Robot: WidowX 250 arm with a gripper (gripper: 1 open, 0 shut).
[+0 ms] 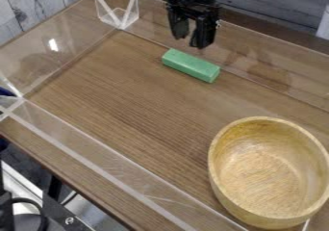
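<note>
My gripper point(193, 31) is at the top centre of the view, over the wooden table, open, with its dark fingers pointing down. A green rectangular block point(190, 65) lies on the table just below it in the view, apart from the fingers.
A large round tan bowl point(266, 207) fills the lower right. Clear plastic edging point(117, 13) shows at the top left and along the left side. Dark cables lie at the bottom left. The middle of the wooden table point(115, 110) is bare.
</note>
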